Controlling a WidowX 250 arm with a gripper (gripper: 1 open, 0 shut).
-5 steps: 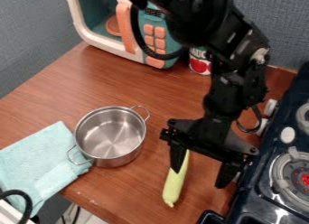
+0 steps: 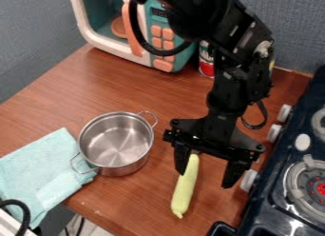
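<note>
My black gripper (image 2: 204, 166) is low over the wooden counter, right of the pot, its two fingers spread wide apart. A long pale yellow-green object (image 2: 183, 195), like a corn cob or a zucchini, lies lengthwise beneath the left finger, its far end partly hidden by it. Whether that finger touches it I cannot tell. Nothing shows held between the fingers.
A steel pot (image 2: 114, 148) stands left of the gripper, beside a light blue cloth (image 2: 34, 171). A black stove (image 2: 290, 197) lines the right edge. A toy microwave (image 2: 108, 21) and a red-white can (image 2: 206, 65) are at the back. The counter's left part (image 2: 89, 92) is clear behind the pot and cloth.
The arm and gripper have shifted slightly left and up in the view, away from the stove. The yellow-green object and the pot look unmoved.
</note>
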